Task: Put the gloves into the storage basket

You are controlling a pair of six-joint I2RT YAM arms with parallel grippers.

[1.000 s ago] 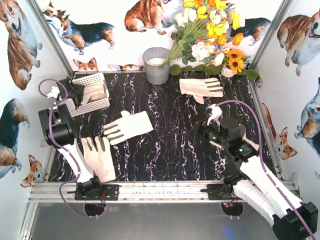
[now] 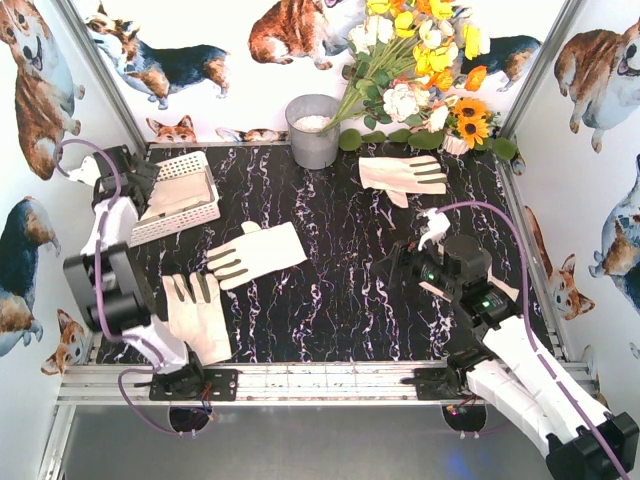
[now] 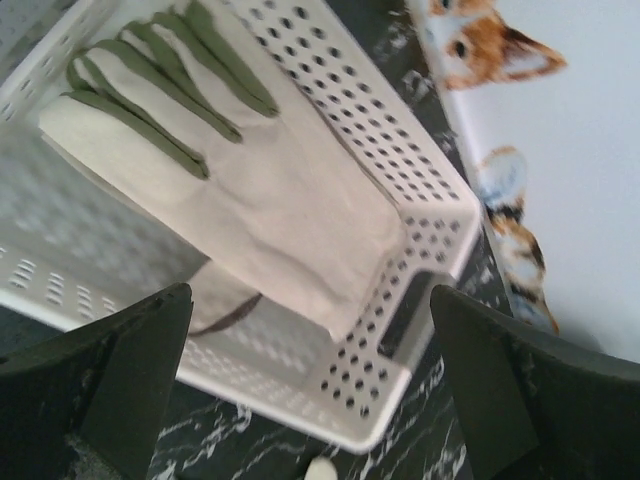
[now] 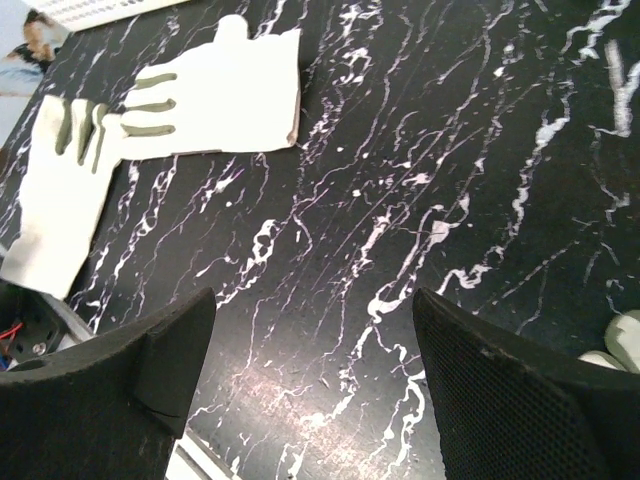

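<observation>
In the left wrist view a cream glove (image 3: 270,190) with green-edged fingers lies inside the white perforated basket (image 3: 440,235). Above the basket my left gripper is open, its fingers wide apart and empty. On the table, one glove (image 2: 262,255) lies right of the basket and another glove (image 2: 200,322) lies in front of it. A further glove (image 2: 400,174) rests at the back right. Under the right arm, part of one more glove (image 2: 500,285) shows, mostly hidden. My right gripper is open over bare table, holding nothing.
A grey bucket (image 2: 316,150) with flowers stands at the back edge, blossoms (image 2: 430,60) leaning right over the rear. Patterned walls enclose the left, right and back. The middle of the dark marbled table (image 2: 340,260) is clear.
The left gripper has drawn up from the basket.
</observation>
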